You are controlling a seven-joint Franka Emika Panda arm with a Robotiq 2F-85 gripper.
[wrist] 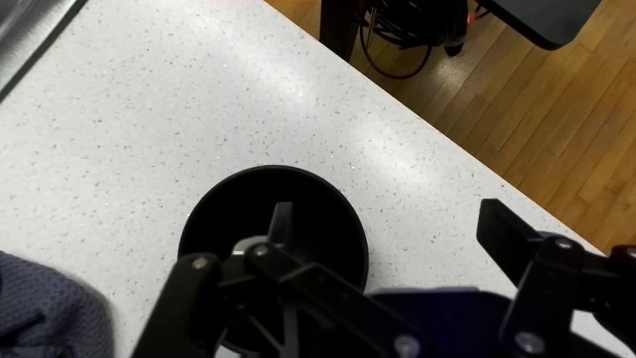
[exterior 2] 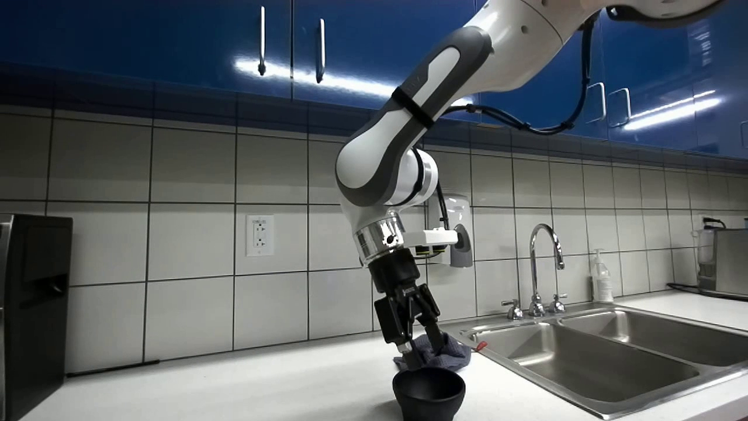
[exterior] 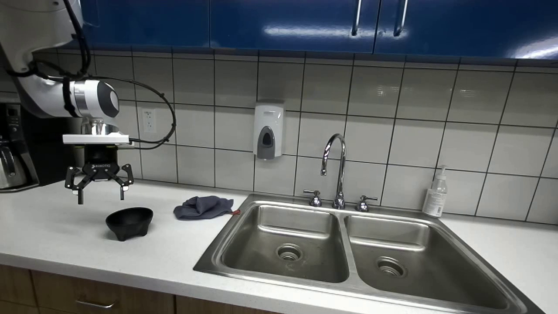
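Note:
A black bowl (exterior: pixel 129 223) on short feet stands upright on the white counter, and no contents show inside it in the wrist view. Above it and a little to its left in exterior view 1 hangs my gripper (exterior: pixel 101 196), its two fingers well apart with nothing between them. Seen from the wrist, one finger (wrist: pixel 281 223) overlaps the bowl's dark interior (wrist: pixel 322 221), while the other is out over bare counter to the right. In exterior view 2 the fingertips appear just over the bowl's rim (exterior 2: pixel 429 374). A crumpled grey-blue cloth (exterior: pixel 202 207) lies right of the bowl.
The steel double sink (exterior: pixel 345 251) with its tall faucet (exterior: pixel 341 172) occupies the counter's right part. A soap bottle (exterior: pixel 435 196) stands behind it. At the far left is a black coffee machine (exterior: pixel 42 141). Bare counter (exterior: pixel 57 230) surrounds the bowl.

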